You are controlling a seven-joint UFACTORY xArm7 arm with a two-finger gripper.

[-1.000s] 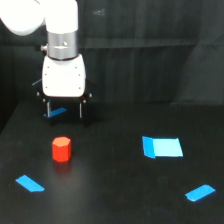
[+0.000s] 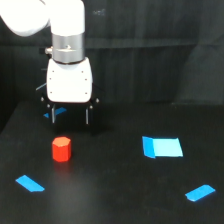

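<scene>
My white gripper (image 2: 70,112) hangs over the left side of the black table, its two dark fingers pointing down and apart, with nothing visible between them. A red hexagonal block (image 2: 61,149) stands upright on the table, in front of the gripper and below it in the view.
A light blue square (image 2: 168,147) with a darker blue edge lies at the right. Blue strips (image 2: 29,184) lie at front left, front right (image 2: 200,192) and behind the gripper. The middle of the table is clear.
My gripper has moved slightly right and a little down in the view. The red block has not moved.
</scene>
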